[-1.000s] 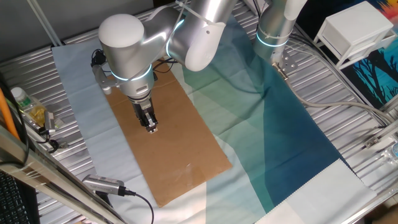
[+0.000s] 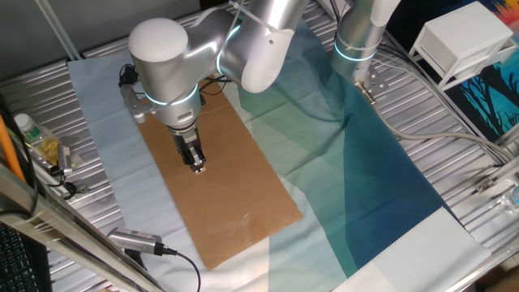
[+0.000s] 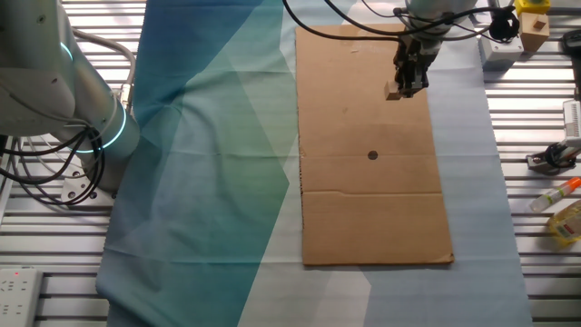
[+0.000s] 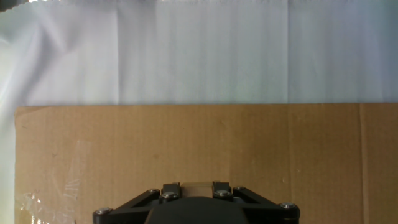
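Observation:
My gripper [image 2: 198, 168] hangs over the upper half of a flat brown cardboard sheet [image 2: 235, 203], its fingers pointing down. A small light-wood block [image 3: 392, 91] shows at its fingertips in exterior view 2. From the wrist, a pale brown face of the block [image 4: 197, 189] fills the space between the two black fingers, so the fingers are shut on it. The block appears to be held above the cardboard; its exact height cannot be judged. A dark round spot [image 3: 372, 155] marks the cardboard nearer its middle.
Around the cardboard, the blue-green cloth [image 3: 209, 182] is bare. My own arm's base [image 2: 357, 49] stands beyond it. To one side are a small camera [image 2: 136, 240] with its cable and a bottle [image 2: 36, 134]. Another wooden block [image 3: 533, 32] lies at the far right corner.

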